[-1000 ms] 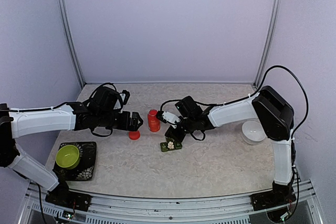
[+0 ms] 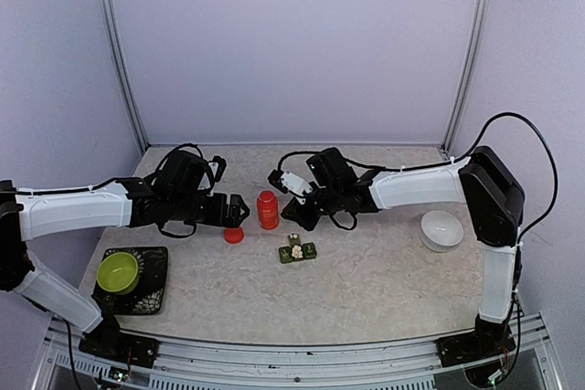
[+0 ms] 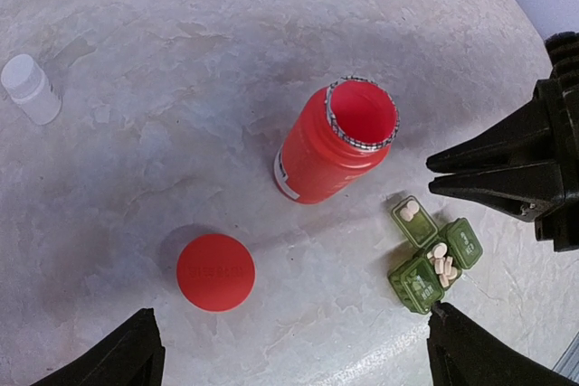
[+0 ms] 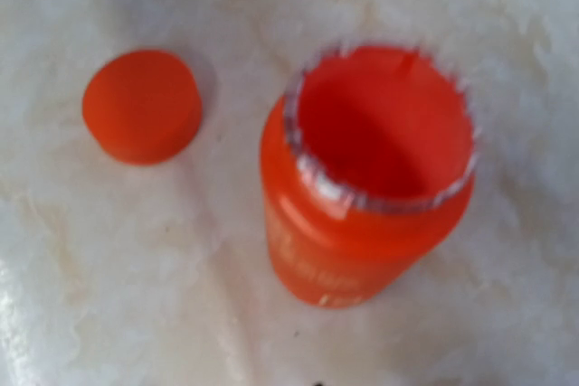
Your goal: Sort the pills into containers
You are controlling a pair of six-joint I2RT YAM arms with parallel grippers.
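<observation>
A red bottle (image 2: 268,210) stands uncapped on the table, its red cap (image 3: 215,272) lying to its left. The green pill organizer (image 2: 297,252), only its middle lid open, lies right of them with white pills (image 3: 442,268) in the middle compartment. My left gripper is open above the table near the cap. My right gripper (image 2: 291,212) is right of the bottle, above the organizer; in the left wrist view its fingers look slightly parted, and whether anything is between them is unclear. The right wrist view, blurred, looks down into the red bottle.
A white small bottle (image 3: 34,93) stands at the back left in the left wrist view. A black tray (image 2: 151,294) with a green bowl (image 2: 118,272) is at the front left, a white bowl (image 2: 441,230) at the right. The front middle is clear.
My right gripper has risen away from the organizer, and its arm is higher. The left arm is where it was.
</observation>
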